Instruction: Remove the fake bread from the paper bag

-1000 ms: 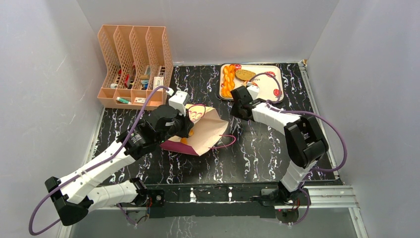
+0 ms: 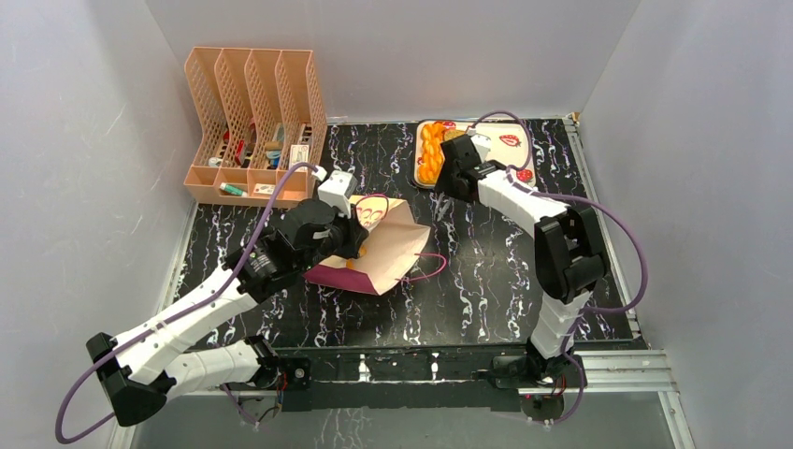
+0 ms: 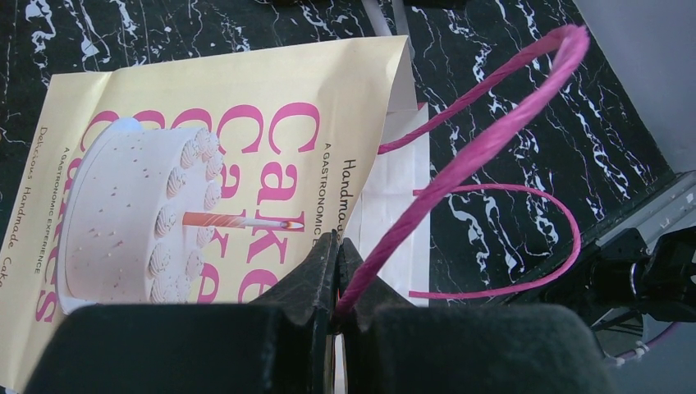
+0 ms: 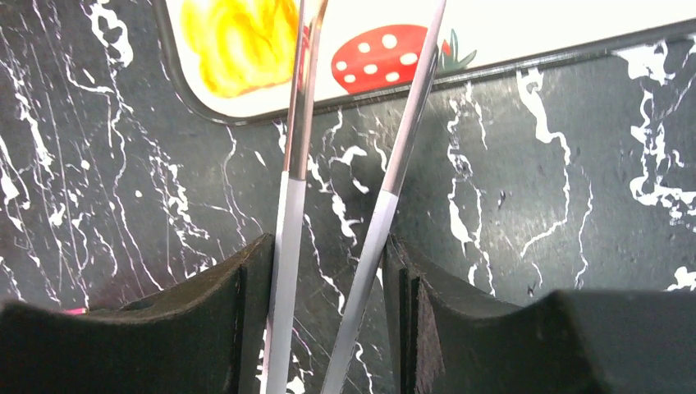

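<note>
In the top view a paper bag (image 2: pixel 400 245) lies open on its side, and orange bread (image 2: pixel 362 251) shows inside it, mostly hidden by the left arm. My left gripper is shut on the bag's edge, beside a pink twisted handle (image 3: pixel 472 193). Metal tongs with white grips (image 4: pixel 289 217) stand between the fingers of my right gripper, which touch both legs. The tongs' legs are spread with nothing visible between them; their tips lie beyond the right wrist view. The right gripper is just in front of the tray, right of the bag.
A white tray (image 2: pixel 505 130) at the back holds a braided orange bread (image 2: pixel 430 166) and a brown piece partly hidden by the right arm. An orange divided rack (image 2: pixel 252 84) stands back left. The dark marble table right of the bag is clear.
My right arm has shifted toward the back and turned, so its gripper covers part of the tray's front and the tongs show below it. The left arm and the bag have not visibly moved.
</note>
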